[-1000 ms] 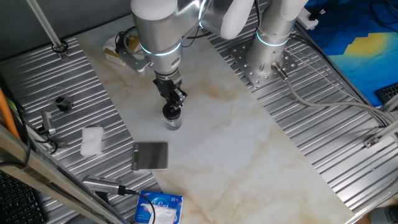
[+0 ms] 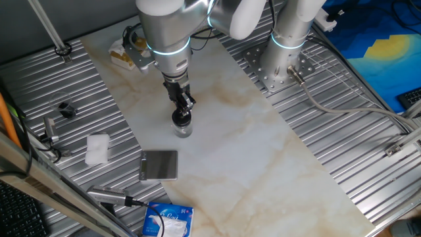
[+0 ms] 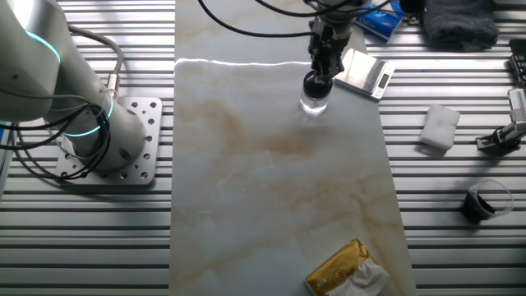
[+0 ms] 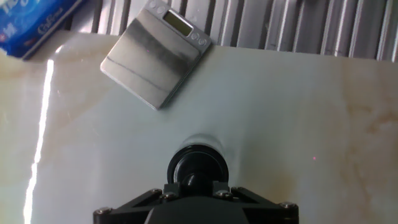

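Note:
A clear jar (image 2: 183, 131) with a black lid (image 4: 198, 163) stands upright on the marbled board, in all three views. My gripper is right over the lid, its fingertips on either side of the lid's black knob. Whether the fingers press on the knob or stand slightly apart from it, I cannot tell, dark against dark. From the side, the gripper (image 3: 323, 72) meets the top of the lid, and the jar's base appears to rest on the board.
A flat silver scale (image 4: 155, 56) lies close to the jar, with a blue tissue pack (image 2: 168, 218) beyond it. A gold tissue pack (image 3: 341, 267) sits at the board's other end. Off the board are a white block (image 3: 440, 127) and a clear cup (image 3: 488, 200). Much of the board is bare.
The arm above the gripper has shifted very slightly to the left in exterior view 1. The jar and everything else look unmoved.

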